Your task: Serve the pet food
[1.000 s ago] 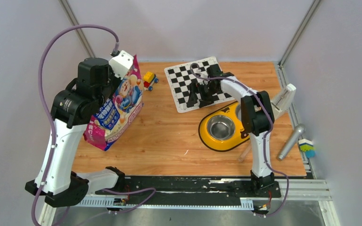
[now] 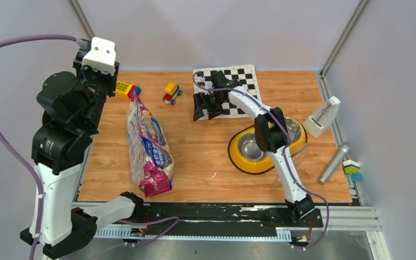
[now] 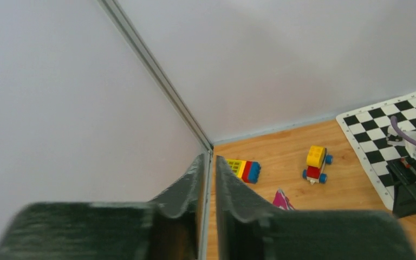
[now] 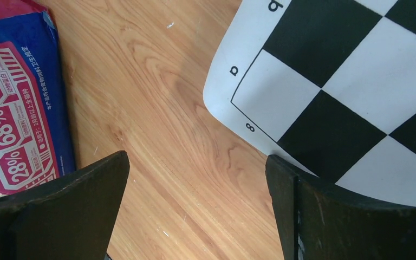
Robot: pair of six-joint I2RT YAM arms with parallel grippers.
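The pink-and-blue pet food bag (image 2: 153, 149) rests on the left of the table, its narrow pink top (image 3: 283, 201) showing in the left wrist view, clear of my left gripper. High above the left edge, that gripper has its fingers a narrow gap apart, with nothing between them. A yellow double feeder with steel bowls (image 2: 252, 147) stands right of centre, partly under my right arm; the bowl in clear view looks empty. Over the chessboard's left edge, my right gripper is open and empty, the bag (image 4: 19, 103) lying off to its left.
The chessboard (image 2: 246, 76) lies at the back. Toy blocks (image 2: 124, 89) and a small toy car (image 2: 171, 93) sit back left. A white object (image 2: 323, 116) and a grey cylinder (image 2: 335, 162) line the right edge. The front middle is clear.
The bag has left my left gripper and come down on the table. The left arm has gone up and left, its gap now showing. My right gripper has moved left, and the board has turned slightly.
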